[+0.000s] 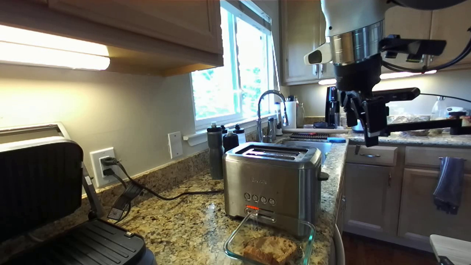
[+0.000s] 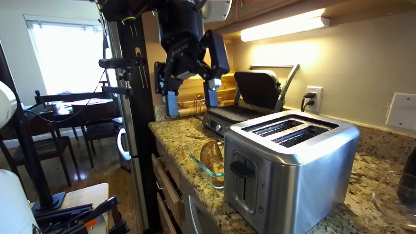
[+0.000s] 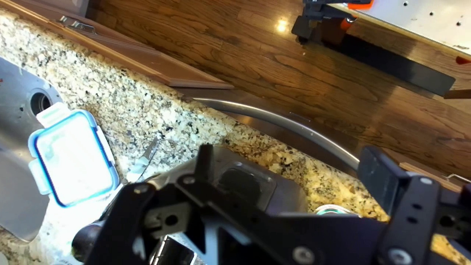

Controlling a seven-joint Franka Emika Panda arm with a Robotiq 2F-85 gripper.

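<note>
High above the counter's front edge, my gripper stands open, its two fingers wide apart with nothing between them. A steel toaster with two slots on top sits on the counter; its slots look empty in exterior view 2, and its lever is near the top of its track. Beside it, a glass dish holds brown bread. One slice leans up in that dish. From the wrist view, my gripper partly covers the toaster below it.
Behind the dish is an open grill press. Dark bottles stand by the wall, and a clear glass sits past the toaster. Near the sink lies a blue-rimmed lid. A power cord runs to the outlet.
</note>
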